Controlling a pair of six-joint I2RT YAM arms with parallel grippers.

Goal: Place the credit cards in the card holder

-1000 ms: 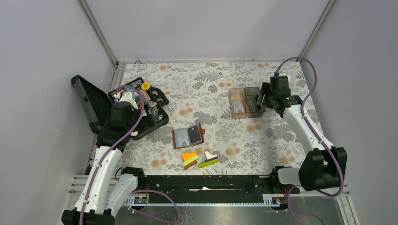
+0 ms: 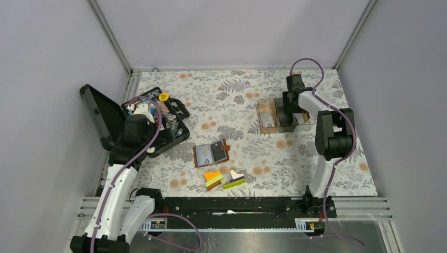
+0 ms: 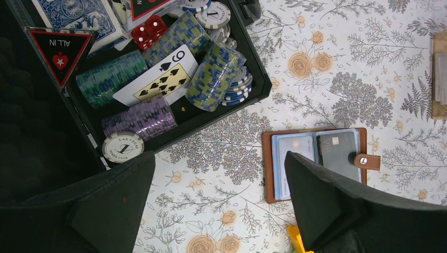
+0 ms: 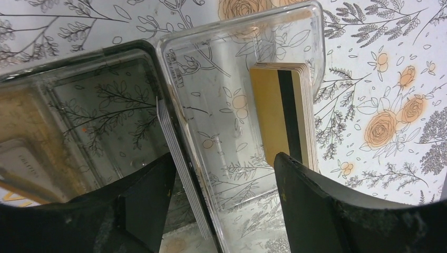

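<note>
My right gripper is open over a row of clear and tinted boxes (image 2: 268, 129) at the back right. Between its fingertips is the clear box's left part; a stack of gold cards (image 4: 271, 105) stands in that box, and grey card edges (image 4: 183, 163) line the dark box's inner wall, by the left finger. The brown card holder (image 2: 226, 156), seen also in the left wrist view (image 3: 337, 153), lies open at the centre with cards in its sleeves. My left gripper hangs open at the black case, nothing between its fingers.
An open poker case (image 2: 179, 134) with chips, dice and playing cards fills the left side. Small coloured clips (image 2: 213, 179) lie near the front centre. The back middle of the table is clear.
My right arm has reached inward from the right, bringing its gripper over the boxes. The left arm and the card holder have not moved.
</note>
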